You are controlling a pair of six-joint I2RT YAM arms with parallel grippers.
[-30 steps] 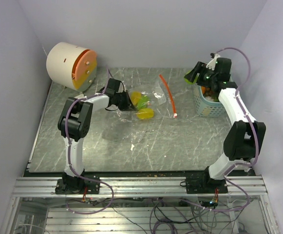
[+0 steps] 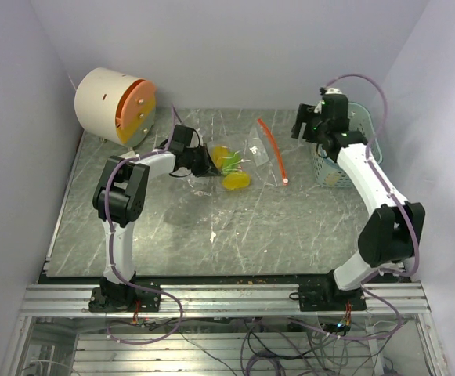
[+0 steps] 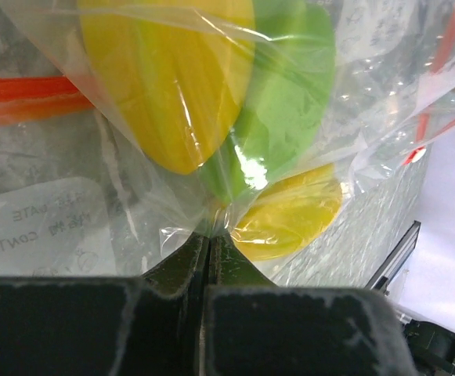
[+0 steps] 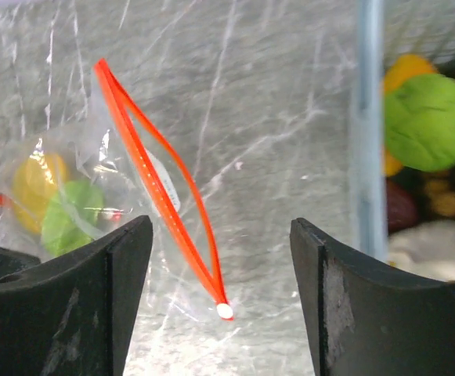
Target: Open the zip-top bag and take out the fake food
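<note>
A clear zip bag (image 2: 257, 149) with a red zip edge (image 4: 158, 190) lies at mid-table, its mouth parted toward the right. Inside it are yellow pieces (image 3: 172, 78) and a green piece (image 3: 290, 102) of fake food; one yellow piece (image 2: 236, 181) lies at the bag's near side. Pinching the bag's film at its left part is my left gripper, shut. Over the left edge of the basket (image 2: 333, 178) hangs my right gripper, with its fingers apart and only table and the white-tipped end of the bag's red zip edge showing between them.
The basket, pale blue, holds several fake foods, among them a green one (image 4: 431, 121). At the back left sits a white and orange drum (image 2: 110, 106). The front of the table is clear.
The green food in my right gripper a second ago is gone from it. That gripper came a little left, and is now empty. My left arm kept its place.
</note>
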